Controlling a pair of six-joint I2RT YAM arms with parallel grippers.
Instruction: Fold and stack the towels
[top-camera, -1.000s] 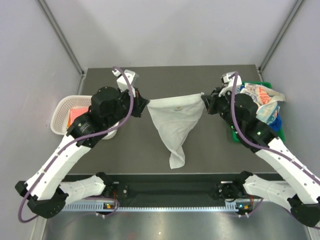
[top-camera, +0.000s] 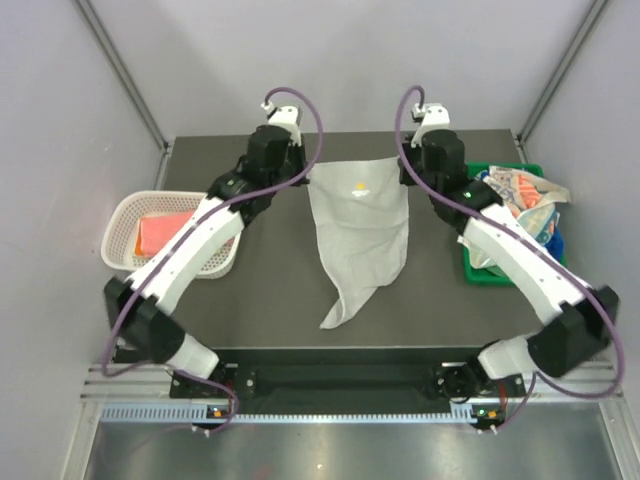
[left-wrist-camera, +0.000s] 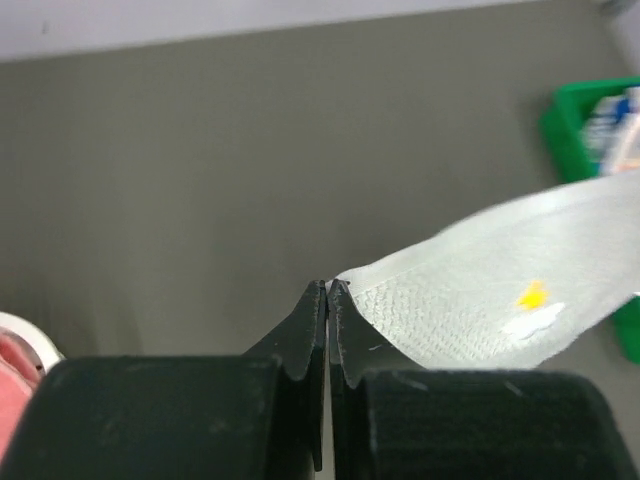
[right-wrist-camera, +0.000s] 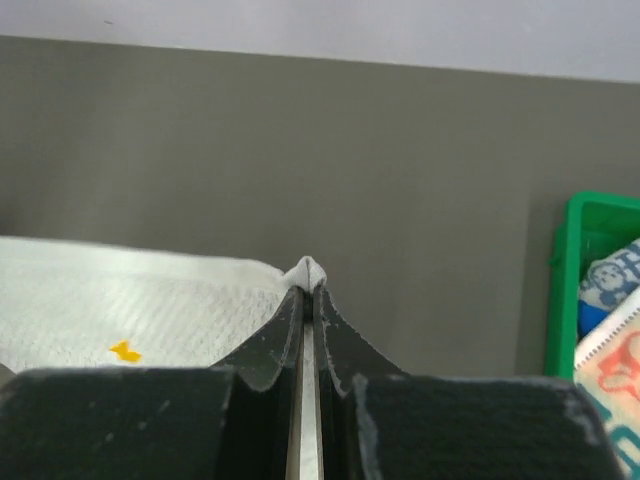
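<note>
A white towel (top-camera: 362, 235) with a small yellow mark is spread between my two grippers, its far edge held at both corners. Its lower end narrows to a point on the dark table towards the front. My left gripper is shut on one corner, and the towel (left-wrist-camera: 480, 290) runs off to the right from its tips. On the other corner my right gripper is shut, a little tuft of the towel (right-wrist-camera: 130, 305) poking up above its fingertips. From above, the arms partly cover both pinched corners.
At the left stands a white basket (top-camera: 118, 232) with a folded coral towel (top-camera: 165, 232) inside. A green bin (top-camera: 487, 277) heaped with crumpled coloured towels (top-camera: 530, 205) is at the right. Bare table (top-camera: 275, 290) surrounds the white towel.
Both arms have swung to the back of the table and lower, taking the towel's far edge with them. More of the towel now appears to lie along the table.
</note>
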